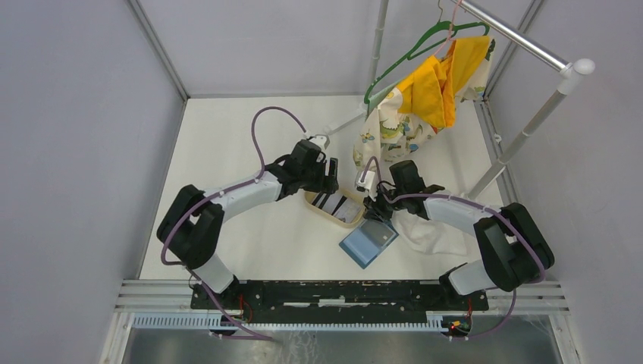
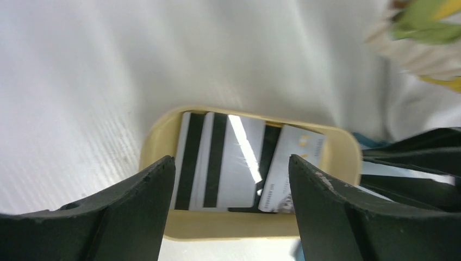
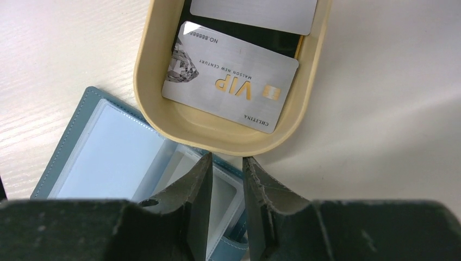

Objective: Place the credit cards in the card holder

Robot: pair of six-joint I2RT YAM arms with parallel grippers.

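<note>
Several cards lie in the cream tray point(image 1: 315, 203), among them a silver VIP card point(image 3: 234, 76) and another silver card point(image 3: 255, 11). In the left wrist view a striped grey card point(image 2: 236, 163) and a pale card point(image 2: 288, 168) overlap dark ones. My left gripper point(image 1: 331, 182) is open over the tray, nothing between its fingers. The blue card holder point(image 1: 369, 243) lies spread open beside the tray, clear pockets up. My right gripper stands at the tray's edge above the holder, its fingers slightly open with an empty gap between; its fingers hide part of the holder.
The two grippers are close together over the tray. A white cloth point(image 1: 432, 231) lies on the right, and clothes on a green hanger point(image 1: 425, 42) hang behind. The table's left side point(image 1: 208, 144) is clear.
</note>
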